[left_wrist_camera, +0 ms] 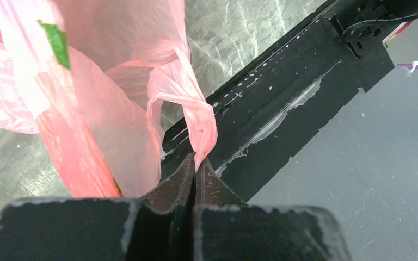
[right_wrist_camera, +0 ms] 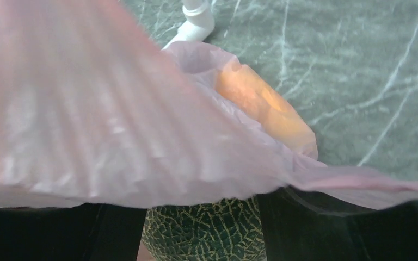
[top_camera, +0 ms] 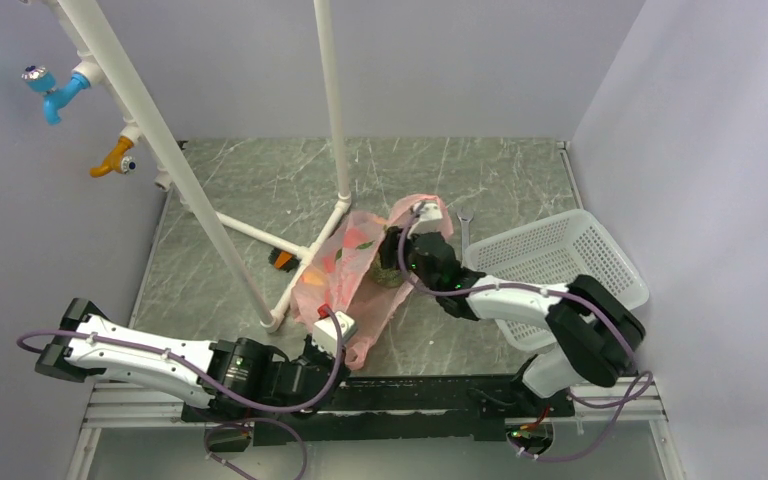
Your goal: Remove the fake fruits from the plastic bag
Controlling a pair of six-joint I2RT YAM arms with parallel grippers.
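Observation:
The pink translucent plastic bag (top_camera: 312, 296) lies partly propped open between my two arms. In the left wrist view, my left gripper is shut on a twisted strip of the bag's edge (left_wrist_camera: 202, 128). My right gripper is at the bag's mouth, its fingers apart on either side of a dark green netted melon (right_wrist_camera: 207, 234). Whether they press on it, I cannot tell. Bag film drapes over those fingers and hides part of the melon. An orange-yellow fruit (right_wrist_camera: 266, 109) shows through the film beyond.
White pipes (top_camera: 305, 262) border the bag on its left, with a small black and orange object (top_camera: 283, 260) beyond them. A wrench (top_camera: 465, 226) lies to the right of the bag. The white basket (top_camera: 608, 260) at the right looks empty. The back of the counter is clear.

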